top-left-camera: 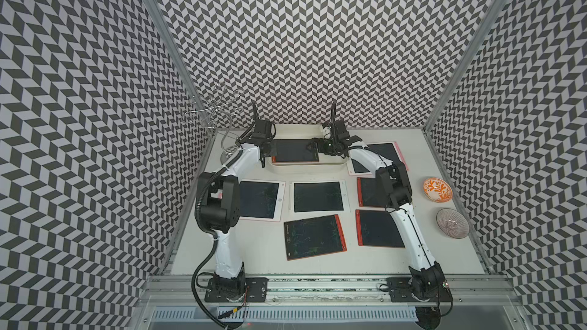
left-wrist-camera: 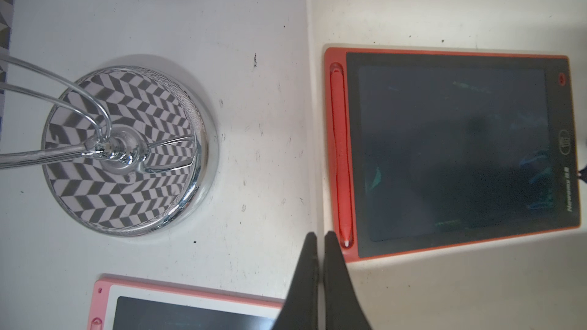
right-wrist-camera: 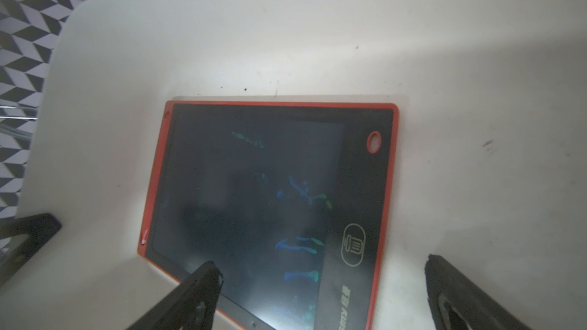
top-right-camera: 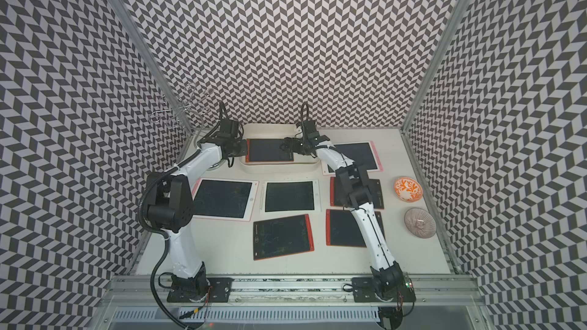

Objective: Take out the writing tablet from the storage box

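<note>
A black writing tablet [left-wrist-camera: 455, 152] with a red frame lies flat inside the cream storage box [top-left-camera: 305, 169] at the table's back. It also shows in the right wrist view, the tablet [right-wrist-camera: 250, 183] lying below the open fingers. At the box's left wall, my left gripper is shut, its fingertips on either side of the thin rim, close to the tablet's corner. My right gripper stands open over the tablet's right part, its fingers [right-wrist-camera: 195, 293] spread wide and nothing held between them.
Several other tablets lie in front of the box, among them a white one [top-left-camera: 318, 196] and a red-edged one [top-left-camera: 315, 236]. A chrome rack [left-wrist-camera: 122, 146] stands left of the box. Two bowls, one orange-patterned [top-left-camera: 437, 189], sit at far right.
</note>
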